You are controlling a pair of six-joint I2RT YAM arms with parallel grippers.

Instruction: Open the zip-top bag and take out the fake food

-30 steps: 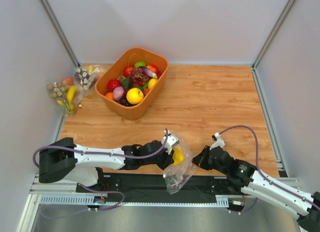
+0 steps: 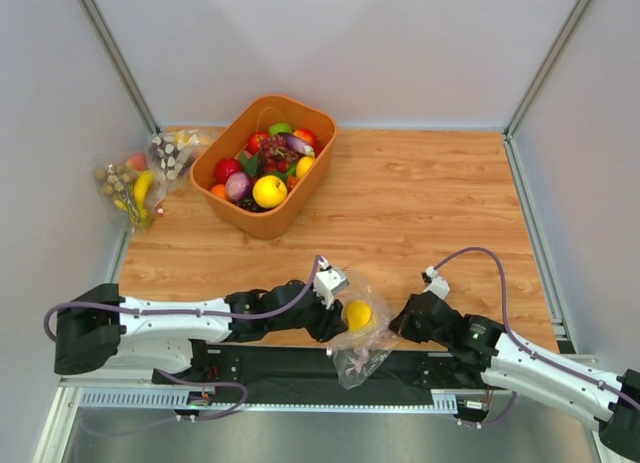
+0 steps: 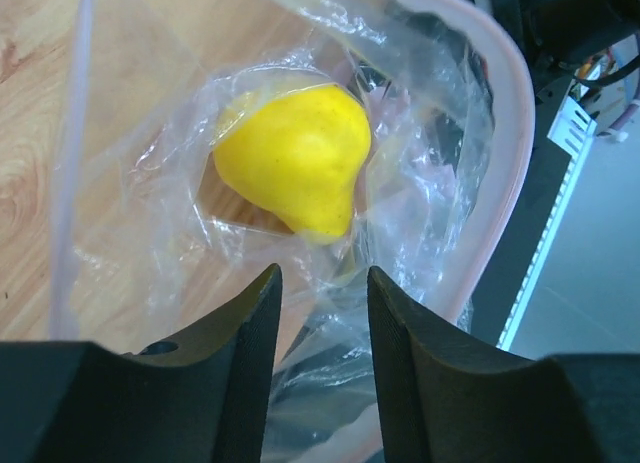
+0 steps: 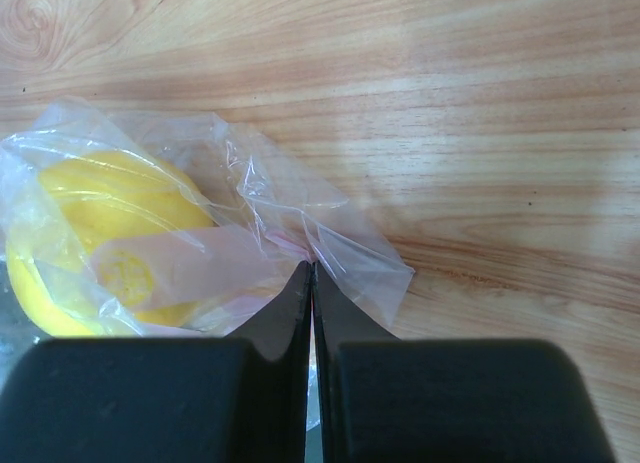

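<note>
A clear plastic bag (image 2: 362, 363) lies at the table's front edge with one yellow fake food piece (image 2: 358, 315) inside. In the left wrist view the bag's mouth gapes wide, and the yellow piece (image 3: 295, 158) sits deeper within it. My left gripper is part open at that mouth, its fingers apart and nothing between them; the yellow piece is beyond its tips. On the bag's right side my right gripper is shut, its tips against the crumpled film (image 4: 330, 248); how much film is pinched cannot be told.
An orange bin (image 2: 290, 211) full of fake fruit and vegetables stands at the back left. Two filled clear bags (image 2: 130, 188) lie left of it. The table's middle and right (image 2: 430, 203) are bare.
My left gripper drew back a little left. The yellow piece shows more plainly now. My right arm shifted only slightly, keeping at the bag's side.
</note>
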